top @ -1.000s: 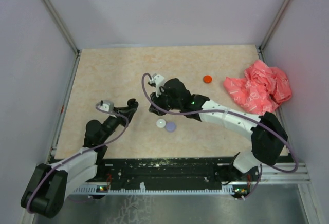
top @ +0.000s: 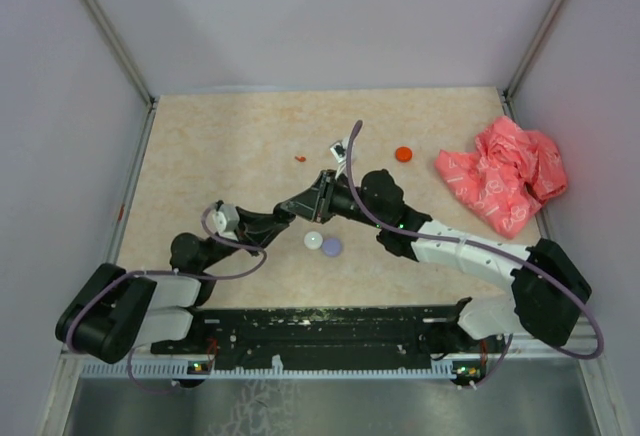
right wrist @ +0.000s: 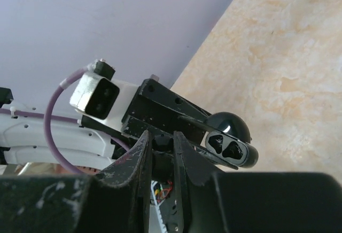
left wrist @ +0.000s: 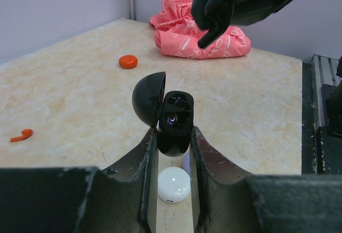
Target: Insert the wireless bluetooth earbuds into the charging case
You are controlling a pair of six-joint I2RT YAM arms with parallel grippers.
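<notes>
In the left wrist view my left gripper is shut on the black charging case (left wrist: 179,121), held upright with its rounded lid open and dark cavities visible. The right wrist view shows the case (right wrist: 227,131) in the left gripper, its two cavities facing up. My right gripper is shut on a small dark piece, likely an earbud, largely hidden between its fingers. In the top view both grippers meet near the middle, the right one just to the right of the case.
A white disc (top: 313,241), a purple disc (top: 331,247), an orange disc (top: 404,154) and a small orange piece (top: 300,158) lie on the board. A crumpled pink cloth (top: 495,176) is at the right. The upper board is mostly clear.
My left gripper has moved right and toward the front in the top view with the case. My right arm has swung round toward it, bringing the two grippers close together.
</notes>
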